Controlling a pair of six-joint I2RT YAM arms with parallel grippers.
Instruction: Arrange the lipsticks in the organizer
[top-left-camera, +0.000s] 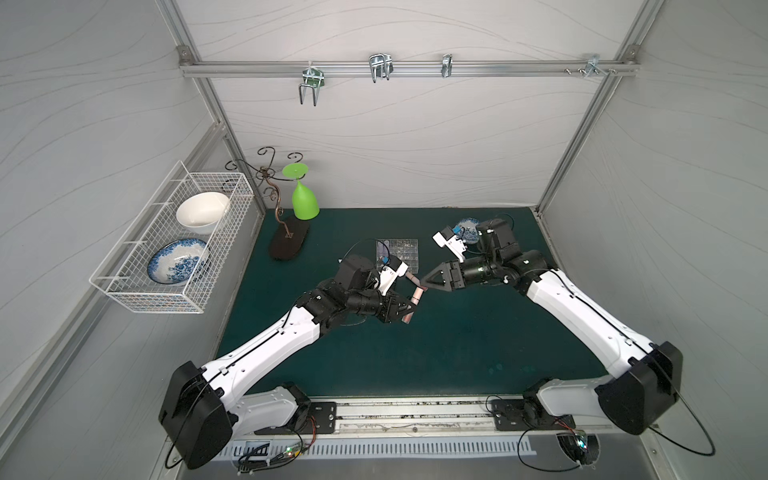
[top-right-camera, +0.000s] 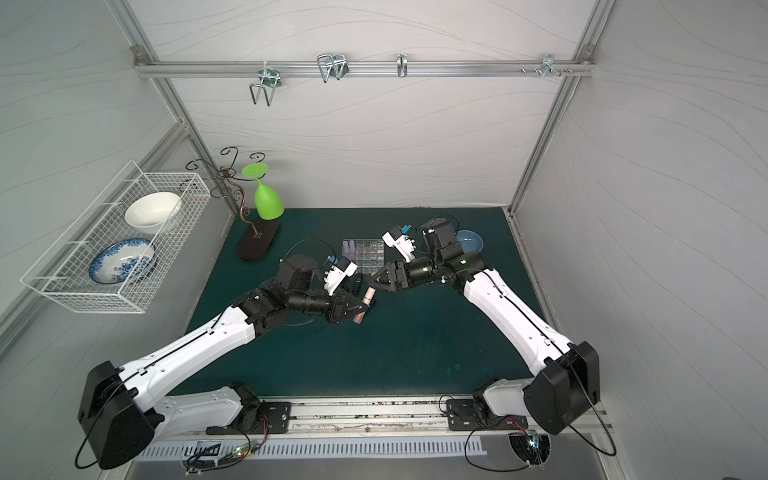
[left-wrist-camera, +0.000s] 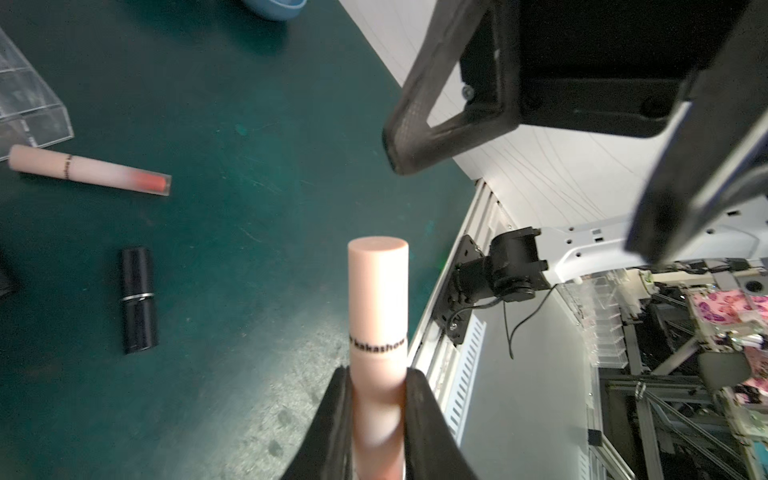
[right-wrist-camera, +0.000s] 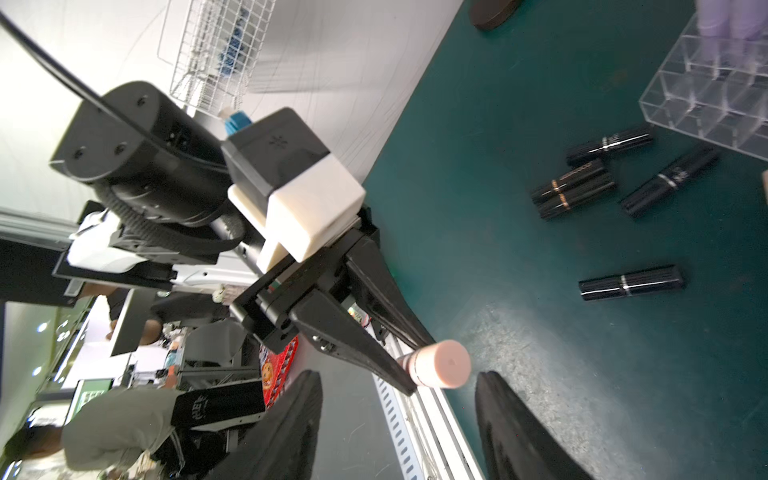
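My left gripper is shut on a pink lipstick tube (left-wrist-camera: 376, 296) held upright-tilted above the mat. My right gripper (top-left-camera: 428, 284) is part open close to that tube's top, with nothing between its fingers. The clear organizer (right-wrist-camera: 704, 96) stands at the back middle, holding lilac tubes (right-wrist-camera: 724, 16). Another pink lipstick (left-wrist-camera: 88, 169) lies beside it. Several black lipsticks (right-wrist-camera: 628, 281) lie on the green mat in front of the organizer.
A blue bowl (top-right-camera: 469, 240) sits at the back right, a brown stand (top-right-camera: 257, 240) and green holder (top-right-camera: 268, 200) at the back left. A wire basket (top-left-camera: 108, 280) hangs on the left wall.
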